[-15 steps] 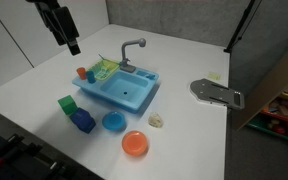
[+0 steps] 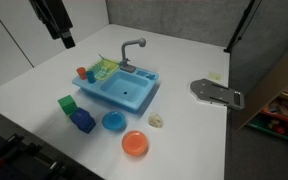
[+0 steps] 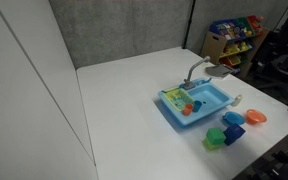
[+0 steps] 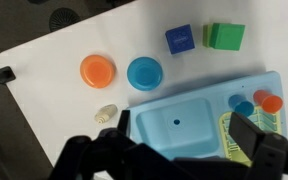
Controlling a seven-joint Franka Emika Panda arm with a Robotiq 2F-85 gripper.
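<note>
High above the table's left side hangs my gripper [image 2: 68, 42], well clear of everything. In the wrist view its dark fingers [image 4: 109, 153] stand wide apart with nothing between them. Beneath lies a light-blue toy sink [image 4: 177, 123] with a grey faucet [image 2: 134, 43]. On the sink's rack side are an orange cup [image 4: 272, 103], a blue cup [image 4: 241, 105] and a yellow-green rack [image 2: 105, 70]. A blue plate [image 4: 145, 73] and an orange plate [image 4: 98, 71] lie in front, near a blue block [image 4: 180, 39] and a green block [image 4: 225, 37].
A small pale object [image 2: 156, 120] lies right of the blue plate. Farther right is a grey metal tray-like piece [image 2: 216, 94]. Beyond the table stands a wooden shelf [image 2: 274, 85] with colourful bins. White tabletop is clear behind the sink and at the right front.
Compared with a second ago, my gripper is slightly higher and farther left in exterior view 1. The objects on the table have not moved.
</note>
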